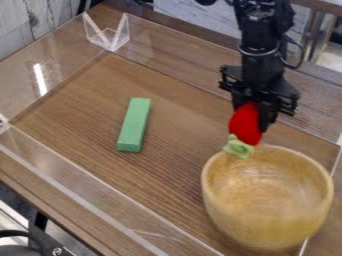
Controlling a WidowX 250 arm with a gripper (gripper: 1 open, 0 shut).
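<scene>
My black gripper (255, 105) is shut on a red object (247, 125) with a pale green end (239, 149), held just over the upper left rim of a large yellow bowl (267, 220). The fingertips are mostly hidden behind the red object.
A green block (134, 124) lies on the wooden table (80, 170) left of the bowl. A clear plastic container (110, 30) stands at the back left. The middle and left of the table are mostly clear.
</scene>
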